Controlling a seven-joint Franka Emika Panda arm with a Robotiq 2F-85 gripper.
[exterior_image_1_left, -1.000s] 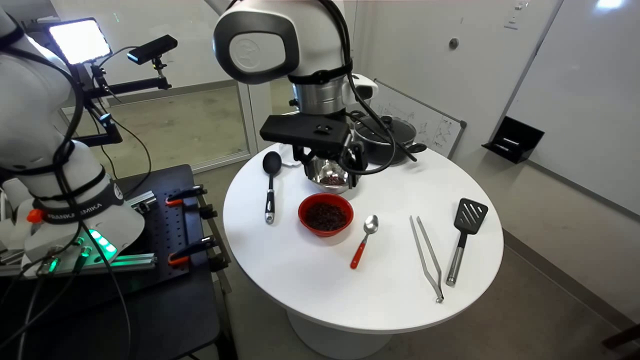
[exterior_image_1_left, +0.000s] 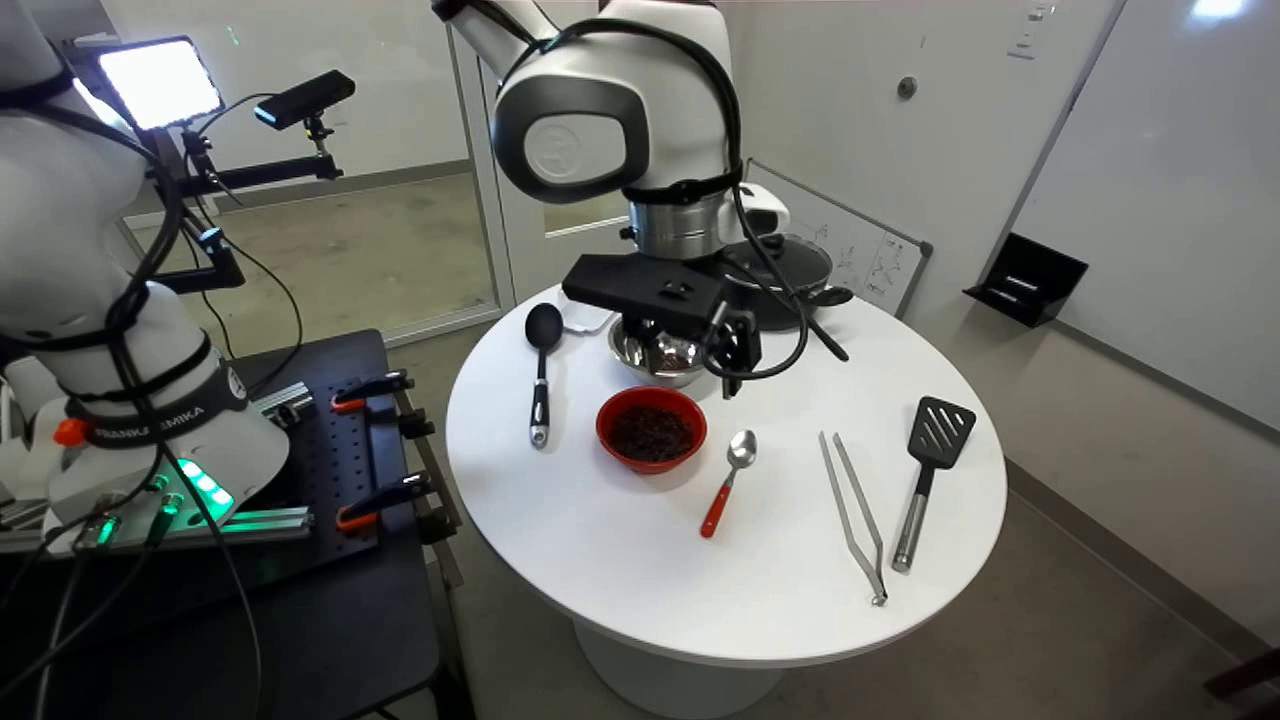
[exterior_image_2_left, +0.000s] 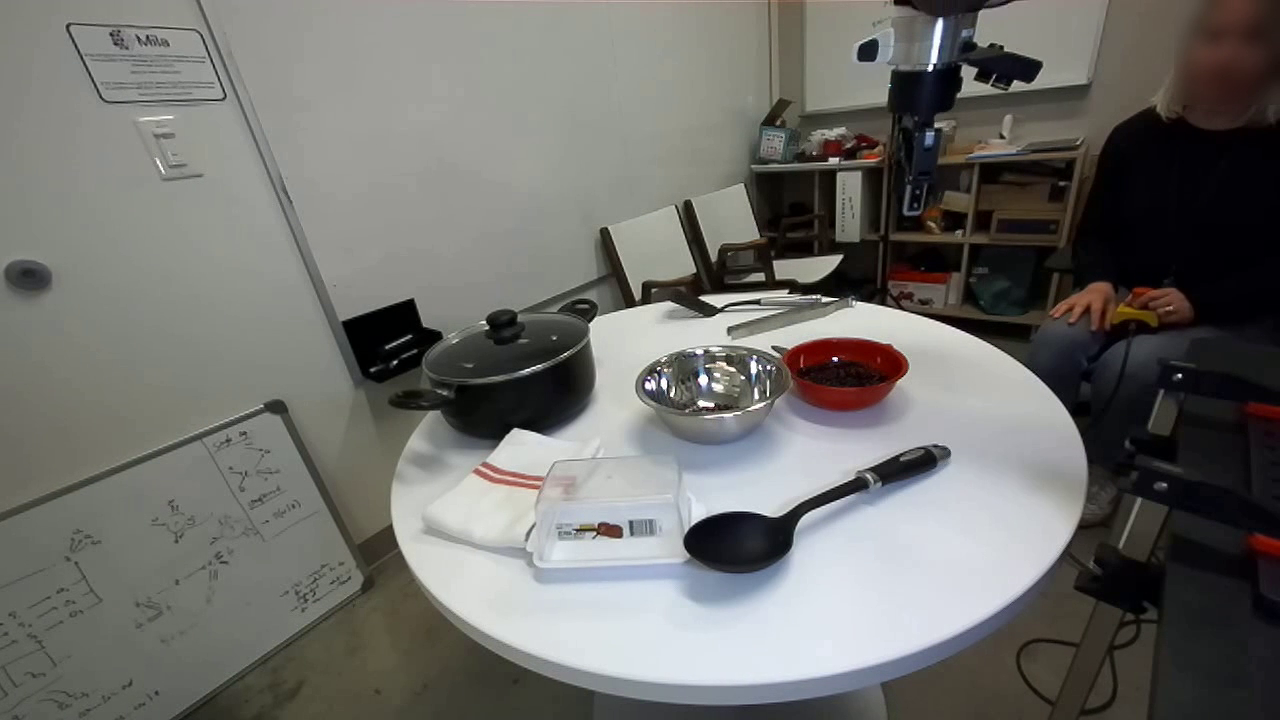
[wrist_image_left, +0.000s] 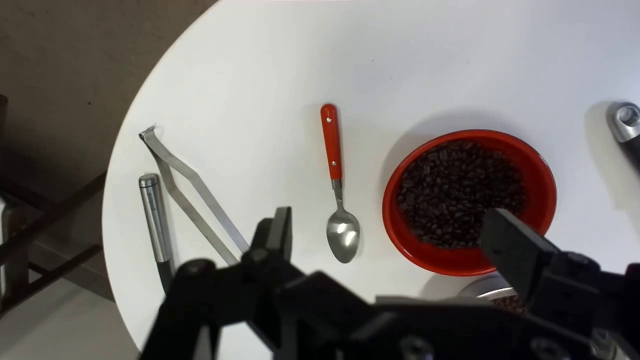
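Observation:
My gripper is open and empty, its black fingers (wrist_image_left: 279, 235) spread wide in the wrist view. It hangs high above the table in exterior view 2. Below it lies a metal spoon with a red handle (wrist_image_left: 332, 141), its bowl end toward the gripper. A red bowl (wrist_image_left: 400, 243) full of dark beans stands beside the spoon, partly behind one finger. The steel bowl (exterior_image_2_left: 708, 422) has some beans at its bottom; in the wrist view the gripper covers most of it.
Tongs (exterior_image_1_left: 854, 522) and a slotted spatula (exterior_image_1_left: 942, 432) lie toward one side of the white table (exterior_image_1_left: 744, 612). A black lidded pot (exterior_image_2_left: 516, 384), a towel (exterior_image_2_left: 480, 510), a clear plastic box (exterior_image_2_left: 612, 540) and a black serving spoon (exterior_image_2_left: 738, 542) occupy other parts. A person sits nearby.
The arm and gripper have shifted right and slightly downward in exterior view 1. The bowls and utensils on the table stay where they were.

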